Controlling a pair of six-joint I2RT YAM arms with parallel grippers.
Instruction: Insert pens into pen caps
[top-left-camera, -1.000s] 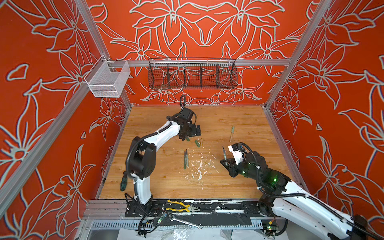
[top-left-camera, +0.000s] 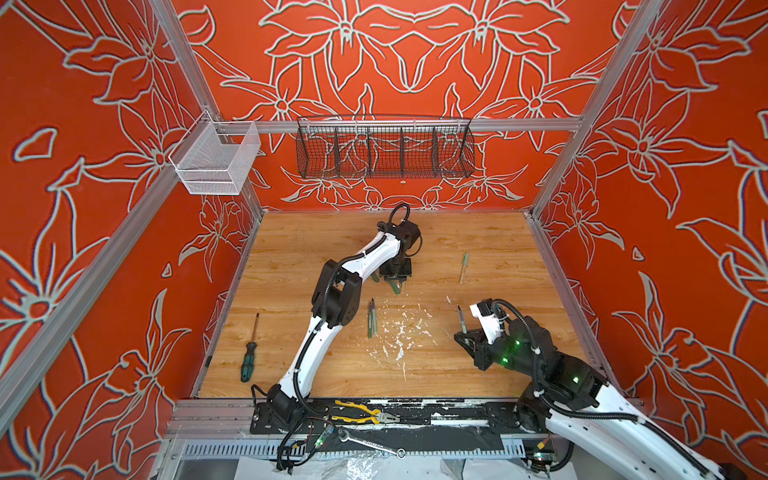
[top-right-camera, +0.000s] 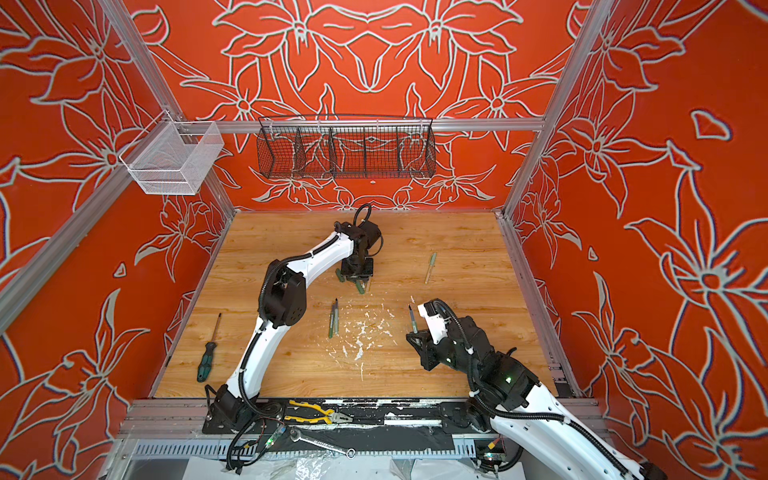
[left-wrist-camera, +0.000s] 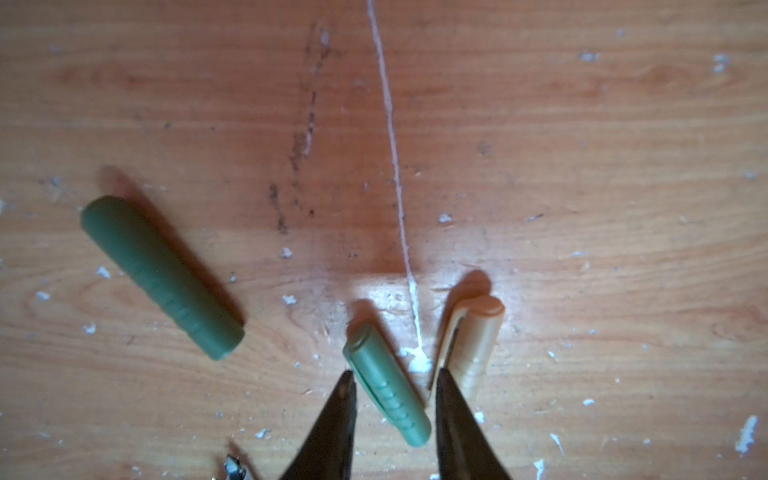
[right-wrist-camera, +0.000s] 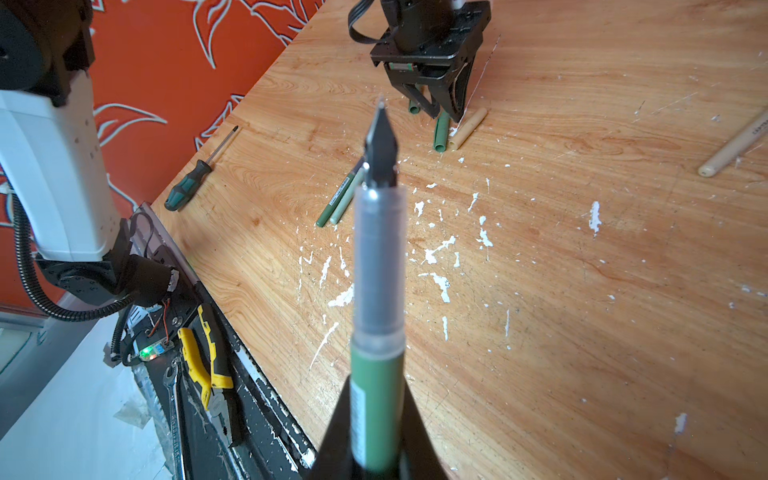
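Observation:
Shut on a green pen (right-wrist-camera: 378, 400), my right gripper keeps it upright with its dark tip up and clear of the table. My left gripper is open and pointing down over a green cap (left-wrist-camera: 388, 388), which shows between its fingers; contact cannot be told. A tan cap (left-wrist-camera: 473, 348) lies just right of the green one, partly behind the right finger. Farther left rests a dark green cap (left-wrist-camera: 160, 276). Two pens, one dark green (right-wrist-camera: 338, 196) and one light green (right-wrist-camera: 349, 197), lie side by side on the table.
A tan pen-like piece with a green end (top-left-camera: 464, 268) lies at the table's right. A screwdriver (top-left-camera: 249, 360) is at the left edge; pliers (top-left-camera: 360, 412) and a wrench (top-left-camera: 372, 442) lie along the front rail. The table's middle between the arms is scattered with white marks.
My left gripper has swung right over the green and tan caps and turned. The right gripper, with the pen, has shifted slightly right and toward the front.

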